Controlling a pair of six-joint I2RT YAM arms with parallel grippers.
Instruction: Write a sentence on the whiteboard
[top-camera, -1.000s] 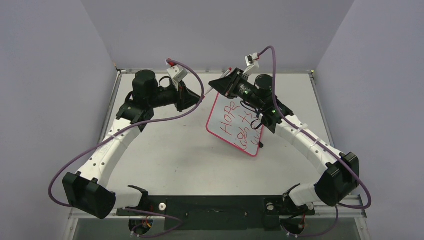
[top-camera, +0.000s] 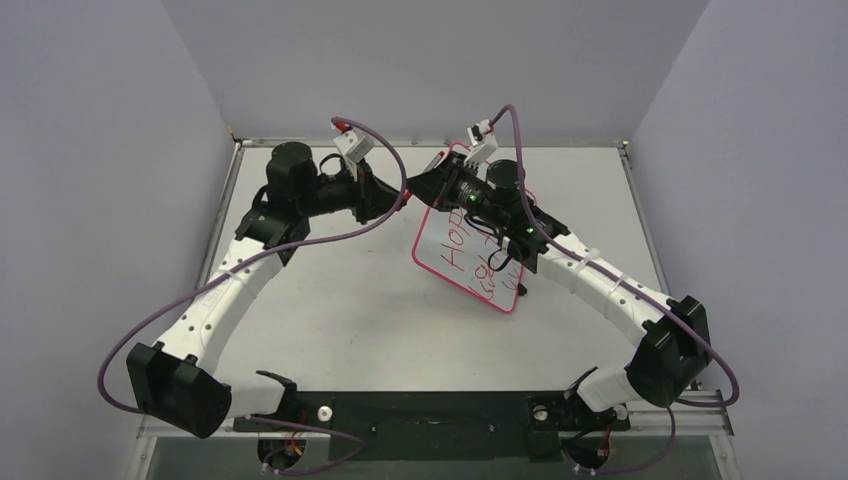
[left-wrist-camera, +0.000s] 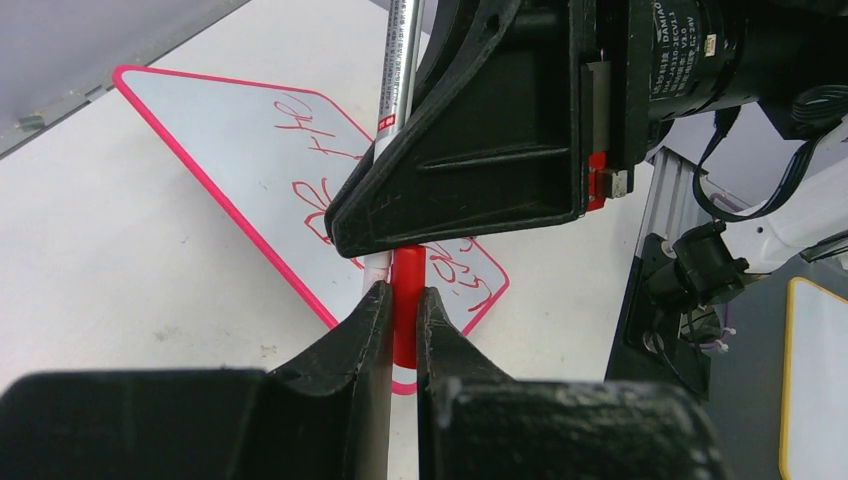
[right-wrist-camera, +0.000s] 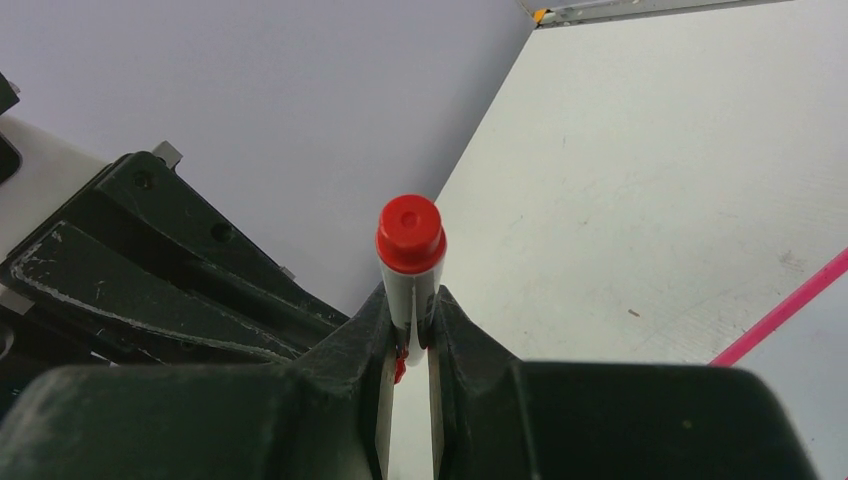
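The pink-edged whiteboard (top-camera: 432, 246) lies tilted on the table with red handwriting on it, its right part covered by my right arm in the top view. My left gripper is shut on a red marker cap (left-wrist-camera: 407, 325), which stands upright between its fingertips. Just above, my right gripper is shut on a white marker (left-wrist-camera: 398, 65). The marker's red rear end (right-wrist-camera: 411, 235) faces the camera in the right wrist view. Its lower white part shows close beside or behind the cap; whether it enters the cap I cannot tell.
Both grippers meet above the board's upper left corner, very close together. A small black object (top-camera: 522, 290) lies by the board's right edge. The table (top-camera: 330, 300) is clear on the left and in front. Purple cables (top-camera: 200, 292) run along both arms.
My right gripper has come left and slightly down with the marker, closing most of the visible gap to the red cap. The left arm has stayed practically still.
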